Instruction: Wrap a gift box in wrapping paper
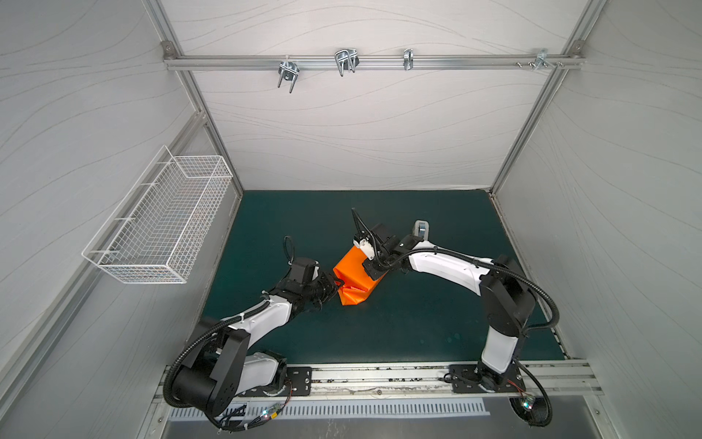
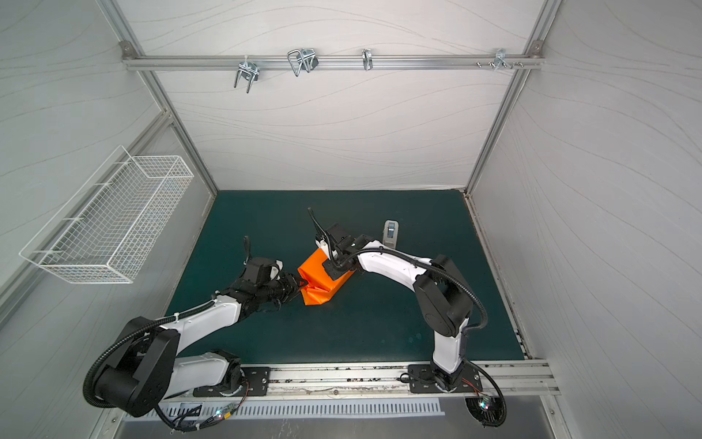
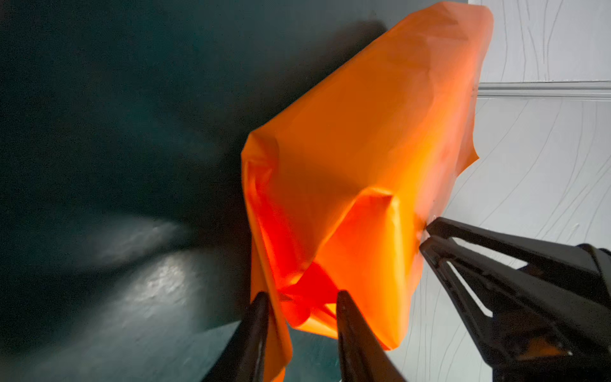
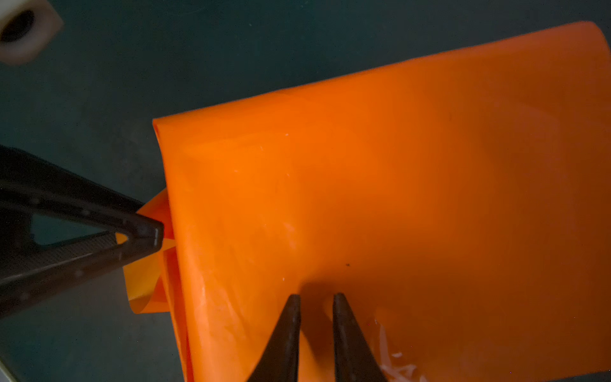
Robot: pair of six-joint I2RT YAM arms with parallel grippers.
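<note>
An orange paper-wrapped package point(image 1: 354, 274) lies on the dark green mat, its left end a crumpled, open fold of paper. My left gripper is at that end point(image 3: 356, 254), its fingers apart, one over the upright flap. My right gripper is over the smooth top face point(image 4: 382, 191), fingers a short way apart with nothing seen held between them. In the left wrist view, the black frame of the other gripper reaches in from the right beside the package.
A small grey device point(image 1: 420, 229) lies behind the package to the right. A white wire basket point(image 1: 157, 219) hangs on the left wall. The mat point(image 2: 241, 219) is otherwise clear around the arms.
</note>
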